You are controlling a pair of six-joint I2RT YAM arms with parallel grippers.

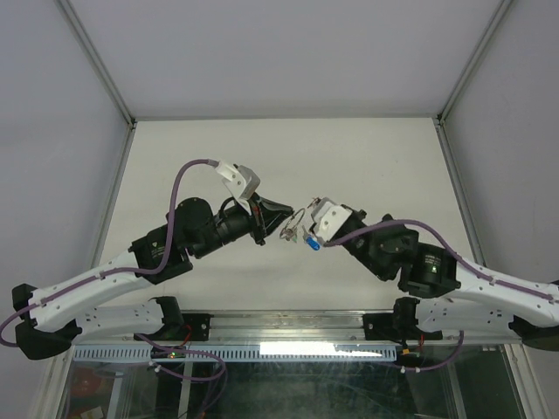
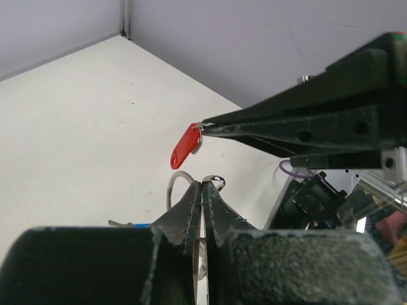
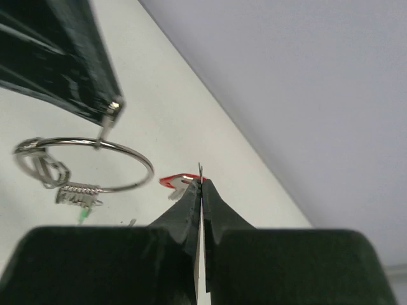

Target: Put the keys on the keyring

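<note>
My left gripper is shut on the metal keyring [image 3: 130,152], which hangs from its fingertips. A coil and clasp sit at one side of the keyring, and a green tag [image 3: 83,215] hangs below them. My right gripper is shut on a small ring joining a red tag to a metal key [image 2: 185,147], the ring gripped by the tips. In the right wrist view the red tag stands a little to the right of the keyring, apart from it. A blue piece [image 1: 311,240] shows below the grippers; its link to the keyring is unclear.
The white table [image 1: 218,140] is bare around and behind the arms. Both grippers are close together near its middle. A metal rail [image 1: 288,325] runs along the front edge.
</note>
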